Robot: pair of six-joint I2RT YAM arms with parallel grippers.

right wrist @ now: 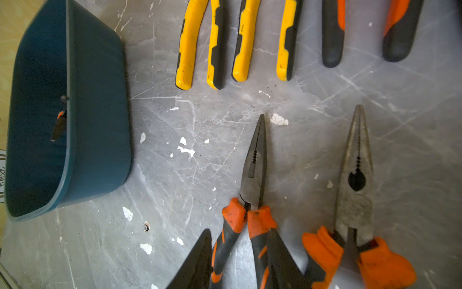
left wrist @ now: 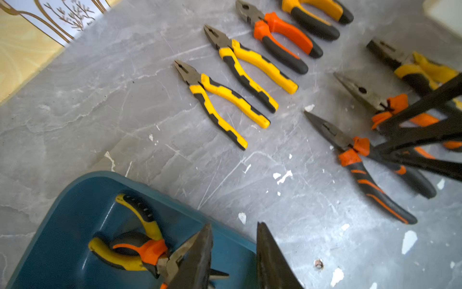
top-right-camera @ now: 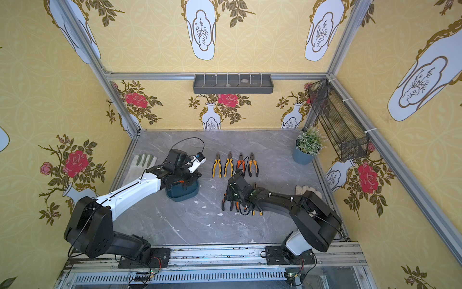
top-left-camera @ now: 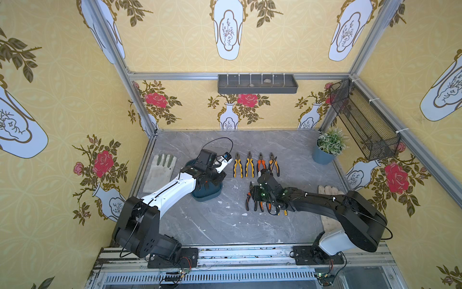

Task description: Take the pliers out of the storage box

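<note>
The teal storage box (left wrist: 62, 221) holds jumbled pliers (left wrist: 149, 250) with yellow and orange handles. My left gripper is over the box's right rim, fingertips apart and nothing seen held. Several pliers (top-left-camera: 237, 166) lie in a back row on the table, with more in a front row under my right arm. My right gripper hangs over the front row, fingertips apart above the handles of orange-black long-nose pliers (right wrist: 255, 168), with nothing visibly held.
A potted plant (top-left-camera: 324, 155) stands at the back right. Gloves lie at both sides (top-left-camera: 158, 173). A wire basket (top-left-camera: 365, 122) hangs on the right wall. The table behind the pliers rows is clear.
</note>
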